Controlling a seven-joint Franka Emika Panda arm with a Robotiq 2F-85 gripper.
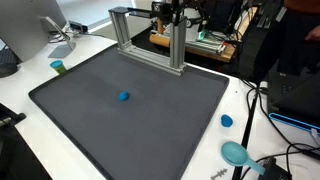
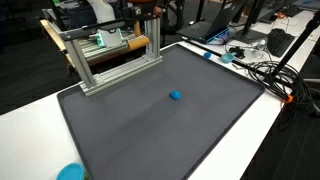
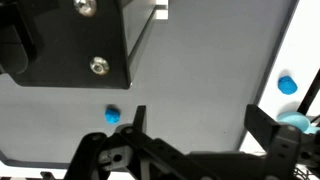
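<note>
My gripper stands open in the wrist view, its two dark fingers wide apart with only grey surface between them. A small blue object lies on the grey mat, left of the left finger. The same mat bears a blue object in exterior view 1 and in exterior view 2. Another blue piece rests on the white table beyond the mat's edge, close to a turquoise bowl. Exterior view 1 also has that outer blue piece and the bowl. The gripper's fingertips are hard to make out in both exterior views.
A dark bolted block fills the wrist view's upper left. A white frame stands at the mat's edge. Beyond the mat sits a green-rimmed cup. Black cables lie off to one side. Most of the mat is bare.
</note>
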